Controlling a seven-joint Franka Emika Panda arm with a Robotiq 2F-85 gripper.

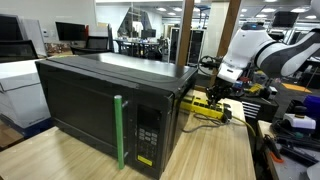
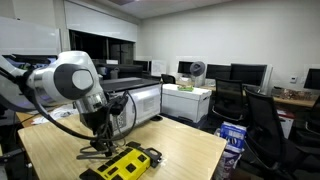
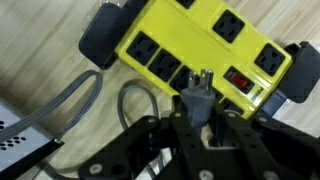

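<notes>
A grey plug with bare metal prongs shows in the wrist view, and my gripper is shut on it. Its prongs point toward the yellow power strip, over the edge near the row of black outlets. Whether they touch the strip I cannot tell. In the second exterior view the power strip lies on the table, with my arm bent over it. The first exterior view shows the strip beyond the black microwave, partly hidden by it.
A grey cable loops on the wood beside the strip. Black end brackets flank the strip, and a red switch sits on it. The table is clear to the right of the strip.
</notes>
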